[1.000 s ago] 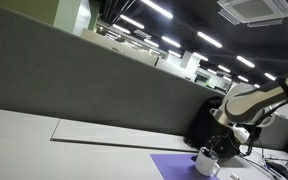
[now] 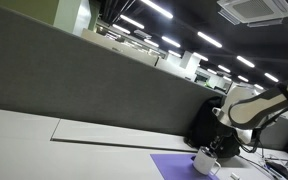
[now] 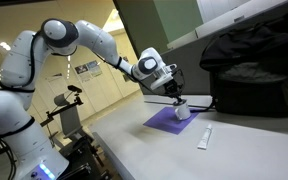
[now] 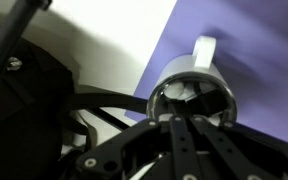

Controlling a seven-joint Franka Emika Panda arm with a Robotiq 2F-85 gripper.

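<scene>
A white mug stands upright on a purple mat, its handle towards the top of the wrist view. My gripper is right at the mug's mouth, pointing down; in the wrist view its dark fingers overlap the opening. It is shut, and nothing clearly shows between the fingers. Whitish and dark shapes appear inside the mug, too dim to name. In the first exterior view the mug sits below the arm, and the fingertips are hard to make out.
A black bag stands behind the mat against the grey partition. A small white item lies on the table in front of the mug. The white tabletop nearer the camera is otherwise clear. A dark strap lies beside the mug.
The arm and gripper have shifted slightly, a little to the left and down in the first exterior view. The mug stays in about the same place.
</scene>
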